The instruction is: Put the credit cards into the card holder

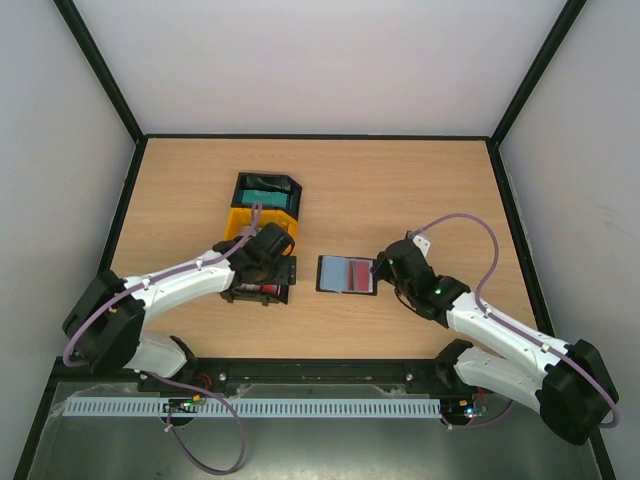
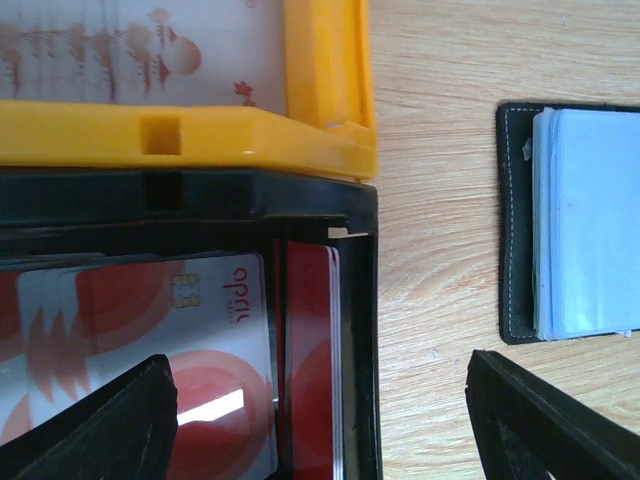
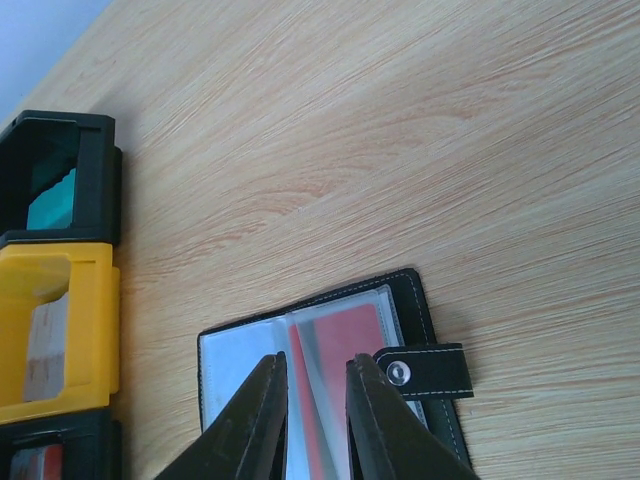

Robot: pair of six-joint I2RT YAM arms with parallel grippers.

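Credit cards [image 2: 200,390] lie in the black bin, with a red one [image 2: 310,350] upright at its right side. My left gripper hovers over this bin, fingers parted, nothing visible between them. The black card holder [image 1: 347,275] lies open on the table, blue pages to the left; in the right wrist view a red card [image 3: 345,330] shows in a clear sleeve beside its strap [image 3: 430,372]. My right gripper is over the holder, fingers apart, with no held thing visible between them.
A yellow bin [image 3: 95,330] with pale cards and a black bin [image 3: 90,180] with teal contents adjoin the cards' bin. Bare table [image 1: 390,180] surrounds the holder, clearest behind it and to the right.
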